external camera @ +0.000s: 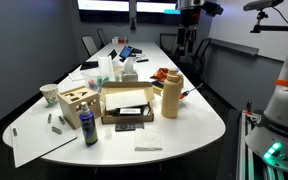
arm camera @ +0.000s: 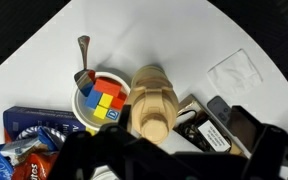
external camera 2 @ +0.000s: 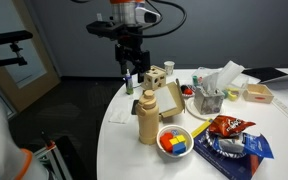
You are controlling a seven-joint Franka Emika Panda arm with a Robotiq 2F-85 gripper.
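Note:
High above the table, my gripper [external camera: 187,44] points down, its two fingers apart and nothing between them. In the wrist view its dark fingers [arm camera: 252,128] stand wide to either side. Below, in the gap between them, a tall tan bottle [arm camera: 152,100] is seen from above. That bottle [external camera: 171,94] stands upright on the white table [external camera: 189,125], well clear of the fingers. Beside it sits a white bowl [external camera 2: 172,151] with red, yellow and blue blocks [arm camera: 108,95], and a spoon [arm camera: 84,50] leans at its edge.
An open cardboard box [external camera: 128,102], a wooden block holder [external camera: 79,101] and a purple bottle [external camera: 88,126] stand left of the tan bottle. A white cloth [external camera: 148,141] lies in front. Snack packets [external camera 2: 229,125] crowd the other side. The table's front right is bare.

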